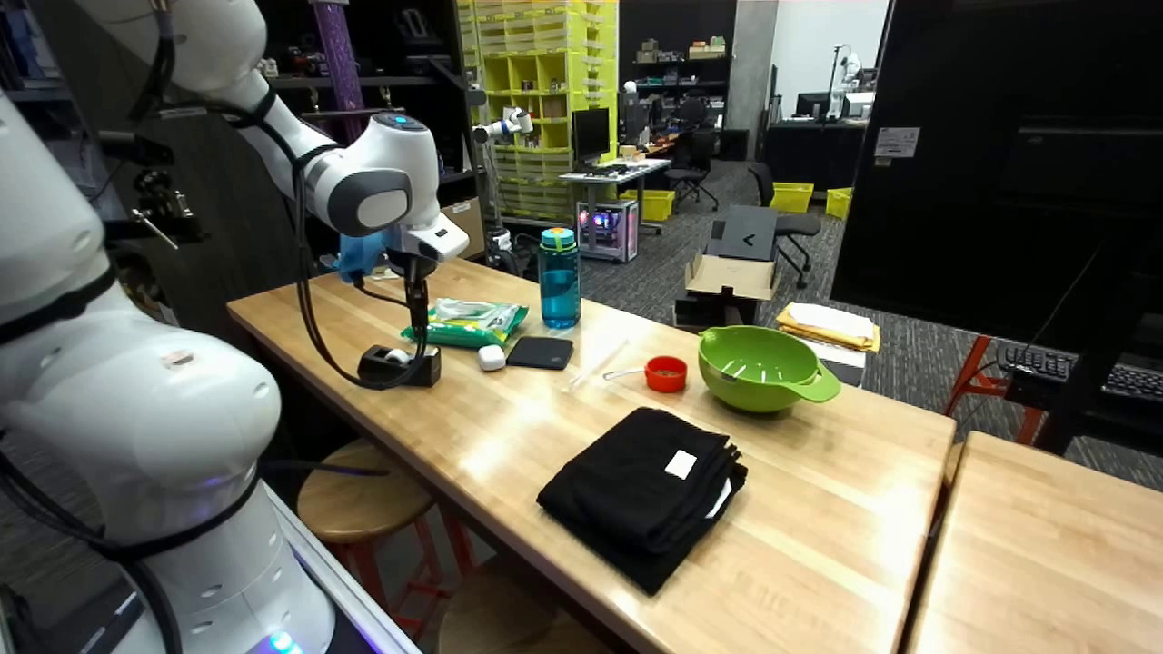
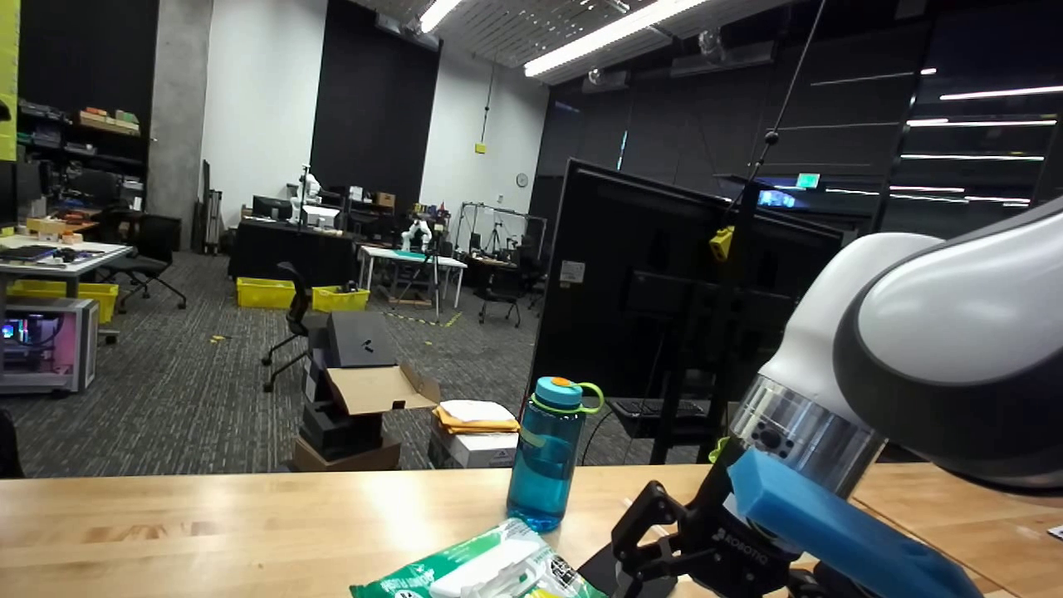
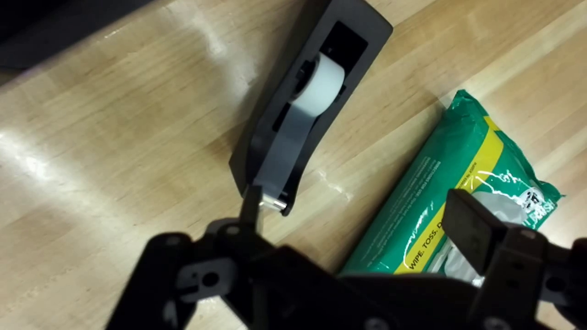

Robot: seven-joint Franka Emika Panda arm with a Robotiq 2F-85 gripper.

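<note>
My gripper is open, its fingers wide apart with nothing held between them. In the wrist view one finger overlaps the serrated end of a black tape dispenser (image 3: 352,82); whether they touch cannot be told. The other finger covers part of a green wipes pack (image 3: 410,220). From exterior view 1, the gripper hangs above the table close to the dispenser (image 1: 427,369) and the wipes pack (image 1: 463,332). Exterior view 2 has the gripper (image 2: 638,563) at the lower right, near the wipes pack (image 2: 438,570), with its lower part cut off.
A blue bottle (image 1: 559,285) stands upright behind the wipes. Nearby lie a white case (image 1: 492,358) and a flat black square (image 1: 541,352). Farther right are a red cup (image 1: 666,374), a green colander (image 1: 752,376) and folded black cloth (image 1: 621,480). The table's right end is clear.
</note>
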